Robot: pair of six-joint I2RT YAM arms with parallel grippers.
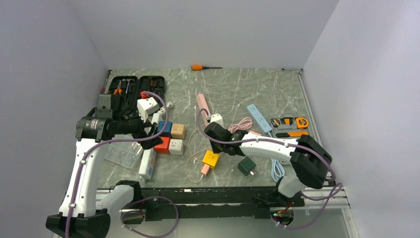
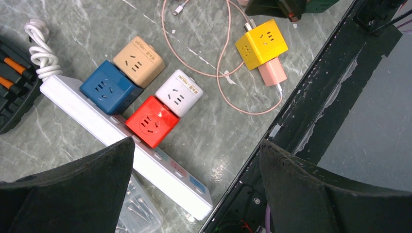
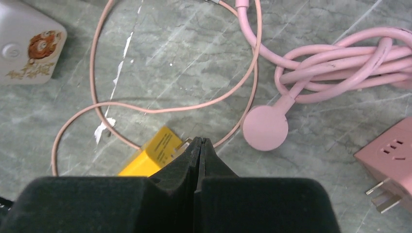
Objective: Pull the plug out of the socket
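The yellow cube socket (image 1: 210, 158) sits near the table's front edge, with a pink plug (image 1: 205, 170) in its front-left side. In the left wrist view the pink plug (image 2: 272, 72) is flush against the yellow cube (image 2: 261, 44), its cable trailing away. My right gripper is shut, nothing seen between its tips. It is at the back-right of the yellow cube (image 3: 156, 149), whose lower part and pink plug it hides in the right wrist view; contact cannot be judged. Over the white strip, my left gripper stands open and empty.
Red (image 2: 152, 121), white (image 2: 179, 92), blue (image 2: 110, 87) and tan (image 2: 139, 61) cubes sit beside the white power strip (image 2: 170, 177). A green adapter (image 1: 246, 165) lies right of the yellow cube. Thin pink cable loops (image 2: 223, 63) lie left of it.
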